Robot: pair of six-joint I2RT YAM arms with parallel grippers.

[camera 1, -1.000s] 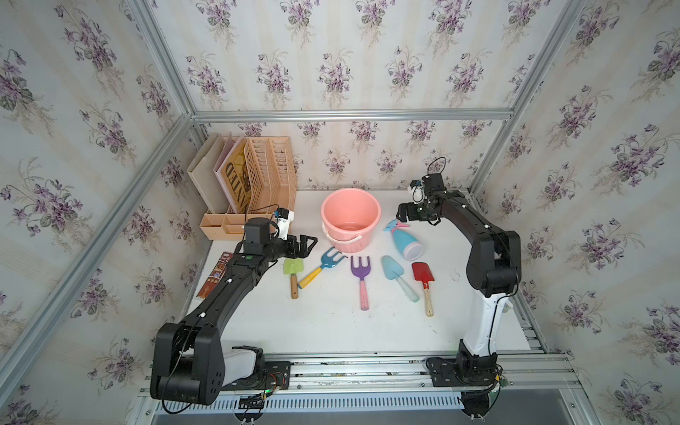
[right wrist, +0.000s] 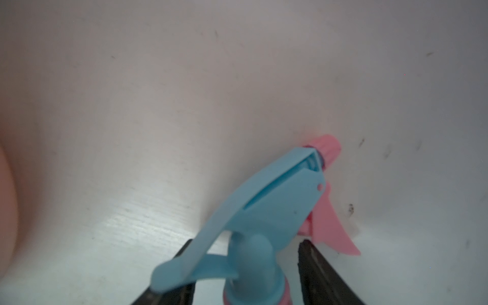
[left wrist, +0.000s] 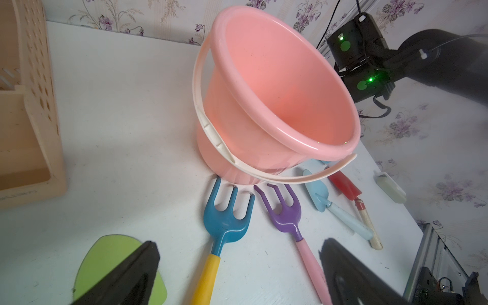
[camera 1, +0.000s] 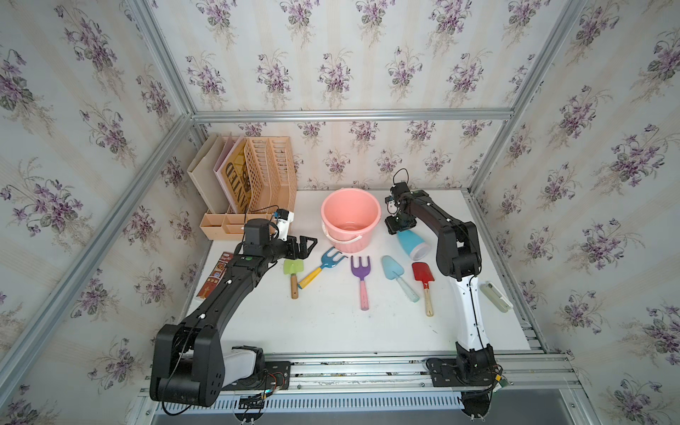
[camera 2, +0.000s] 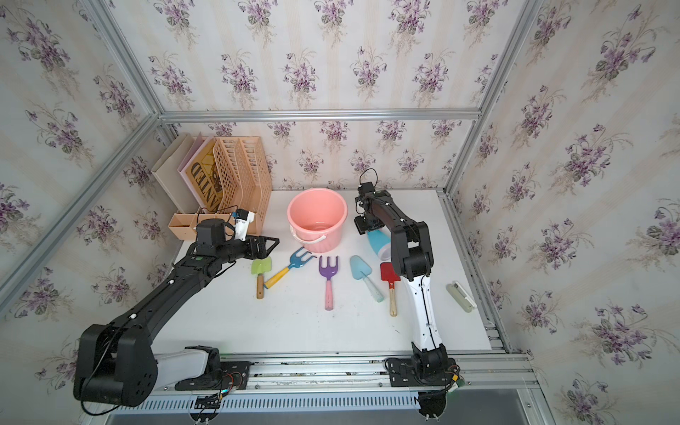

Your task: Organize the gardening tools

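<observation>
The blue spray bottle (camera 1: 414, 244) lies right of the pink bucket (camera 1: 350, 212); my right gripper (camera 1: 397, 225) is around its neck, fingers on either side of the blue-and-pink nozzle (right wrist: 269, 203), part open. My left gripper (camera 1: 306, 246) stands open above the green spade (camera 1: 293, 266) and blue fork (camera 1: 328, 261). A purple fork (camera 1: 360, 267), pale blue trowel (camera 1: 393, 267) and red spade (camera 1: 423, 272) lie along the table's middle.
A beige rack (camera 1: 272, 170) with folders fills the back left. A flat red item (camera 1: 216, 276) lies at the left edge, a pale object (camera 1: 496, 296) at the right. The front table strip is clear.
My right gripper has moved left and down onto the spray bottle's head, and the bottle has shifted slightly. The left arm is unchanged.
</observation>
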